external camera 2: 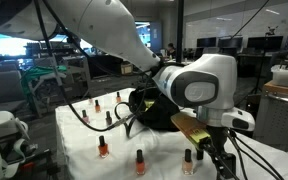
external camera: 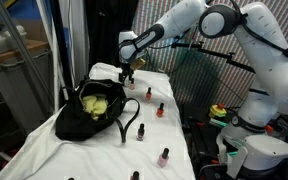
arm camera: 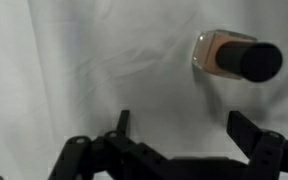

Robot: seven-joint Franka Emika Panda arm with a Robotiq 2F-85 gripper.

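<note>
My gripper hangs open over the white tabletop, its two black fingers apart and only white surface between them. A small bottle (arm camera: 217, 50) with a pale peach body and a black cap stands ahead of the right finger, outside the gap. In exterior view 1 the gripper (external camera: 126, 74) is at the far end of the table, partly blurred by distance. Exterior view 2 has it low at the right, where a black-capped bottle (external camera 2: 188, 161) stands to the left of the fingers. Whether this is the same bottle as in the wrist view, I cannot tell.
A black bag (external camera: 74, 122) with yellow-green contents (external camera: 95, 107) lies open on the table. Several similar small bottles stand spread out, among them a red one (external camera: 160, 110), a pink one (external camera: 164, 158) and a dark one (external camera: 141, 130). Bare white tabletop (external camera: 94, 160) lies between them.
</note>
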